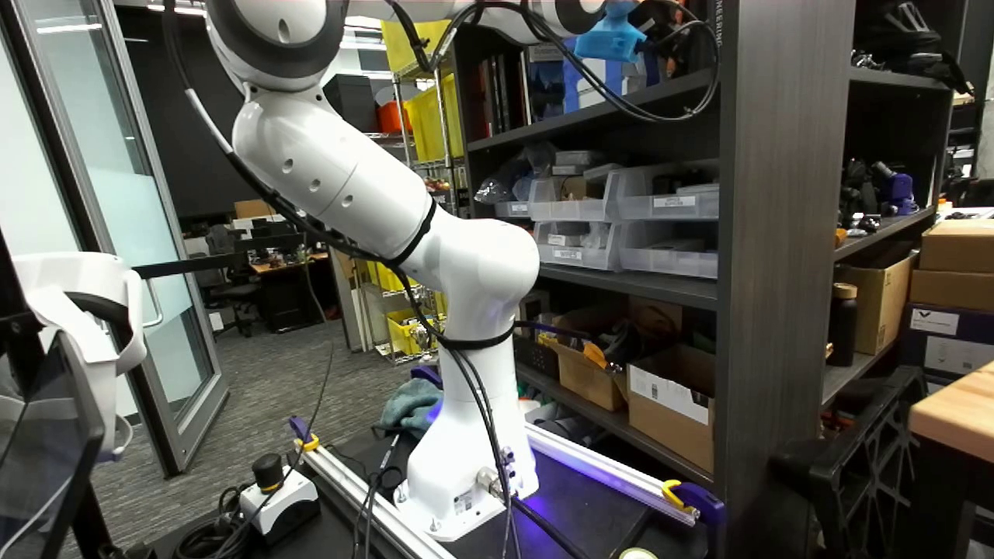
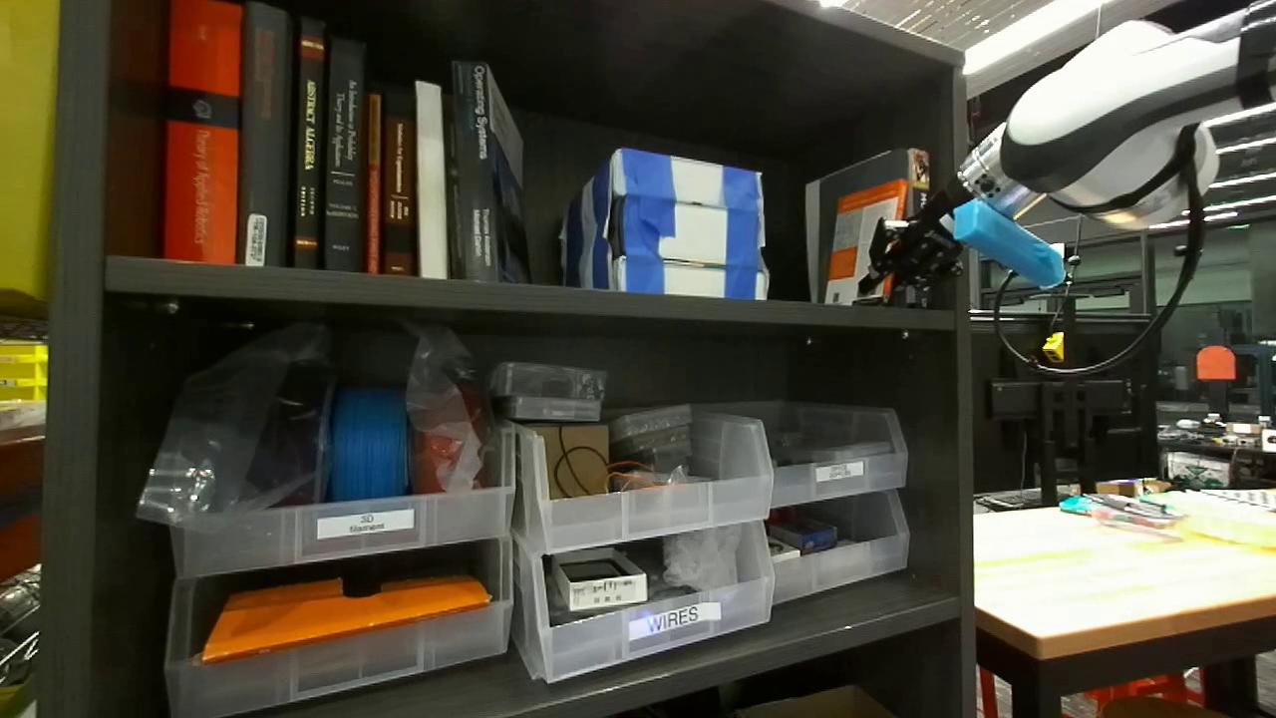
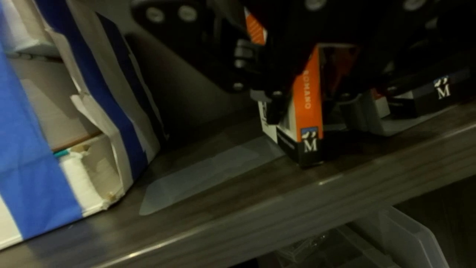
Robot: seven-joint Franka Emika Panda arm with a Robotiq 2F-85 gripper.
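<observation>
A book with an orange and black spine (image 3: 308, 102) stands upright near the front edge of the upper shelf in the wrist view. My gripper (image 2: 887, 273) reaches in from the right, its black fingers (image 3: 275, 109) around that spine and shut on the book. The same book shows its orange cover (image 2: 863, 233) in exterior view 2. Another book with a black, M-marked spine base (image 3: 428, 94) lies to the right in the wrist view, partly hidden by my gripper. Exterior view 1 cuts off the fingers.
To the left stands a blue-and-white striped box stack (image 2: 688, 227), with bare shelf between it and the held book. A row of books (image 2: 347, 156) fills the far left. Clear bins (image 2: 646, 515) sit below. The shelf's side panel (image 2: 963, 395) is close to my arm.
</observation>
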